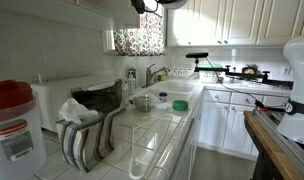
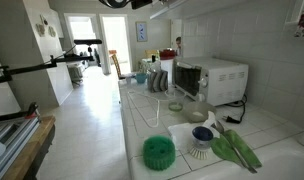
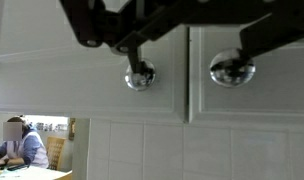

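Observation:
In the wrist view my gripper stands open, one finger (image 3: 132, 42) on the left and the other (image 3: 267, 36) on the right. Behind them are two white cabinet doors with round shiny knobs. The left knob (image 3: 140, 76) shows just below the left fingertip; the right knob (image 3: 232, 69) is partly behind the right finger. Whether either finger touches a knob cannot be told. Nothing is seen held. Part of the arm (image 1: 149, 6) shows high up beside the upper cabinet (image 1: 97, 8) in exterior view 1.
Below, the counter holds a red-lidded tub (image 1: 16, 125), a striped rack (image 1: 87, 140), a white toaster oven (image 2: 212, 82), a green round item (image 2: 159, 152), a brush (image 2: 202, 138) and green leaf-shaped items (image 2: 237, 150). A person (image 3: 30, 145) sits in the background.

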